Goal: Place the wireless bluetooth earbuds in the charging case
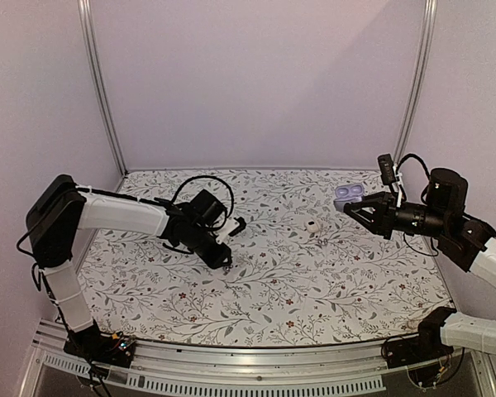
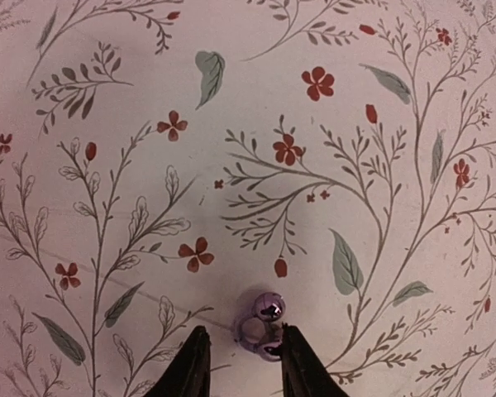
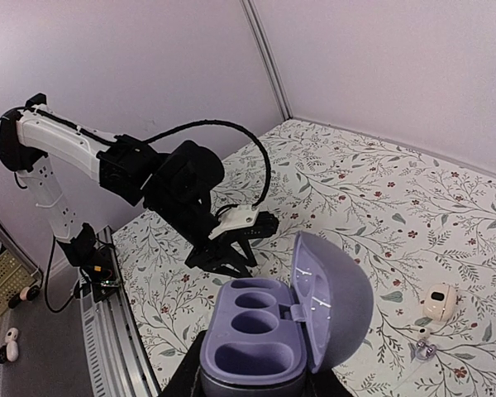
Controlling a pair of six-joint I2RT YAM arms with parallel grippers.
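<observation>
In the right wrist view a lavender charging case (image 3: 256,320) has its lid raised, and its slots look empty. My right gripper (image 1: 351,217) is shut on it, up at the right side. My left gripper is low over the table on the left, its fingers parted. A shiny purplish earbud (image 2: 263,324) shows between the fingertips, nearer the right finger (image 2: 291,347); whether they touch, I cannot tell. Another small clear-purple earbud (image 3: 424,349) lies on the table to the right in the right wrist view.
A small white rounded object (image 1: 313,226) rests on the table near the second earbud. The patterned tabletop (image 1: 264,294) is otherwise bare, with walls behind and at both sides. A metal rail (image 1: 256,351) runs along the front edge.
</observation>
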